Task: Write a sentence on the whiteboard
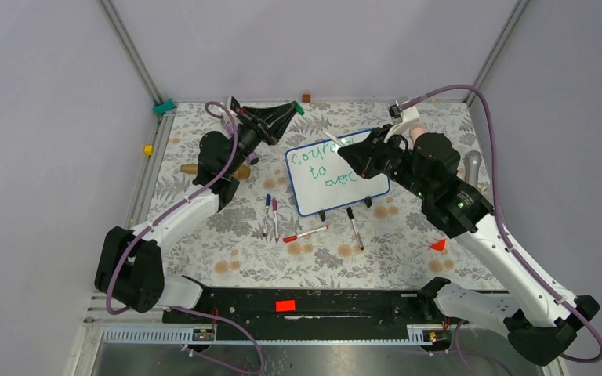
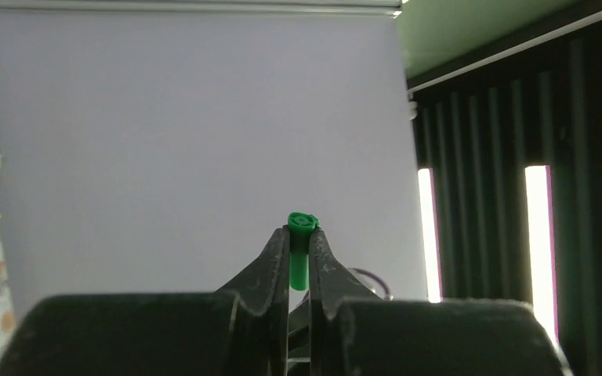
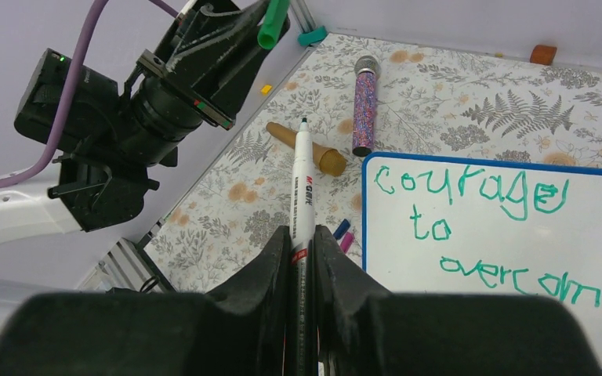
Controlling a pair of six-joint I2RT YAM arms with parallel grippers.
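Observation:
The whiteboard (image 1: 337, 188) carries green writing, "courage to overcome", readable in the right wrist view (image 3: 486, 235). My left gripper (image 1: 290, 110) is raised above the upper left of the board, shut on a green marker cap (image 2: 299, 258). My right gripper (image 1: 343, 147) is over the board, shut on a white marker (image 3: 302, 188) whose dark tip points up toward the left gripper. The cap and tip are apart.
Several markers (image 1: 306, 233) lie below the board. A microphone (image 3: 365, 110) and a brown cone-like object (image 3: 329, 160) lie to the left. The bottom of the table is mostly clear.

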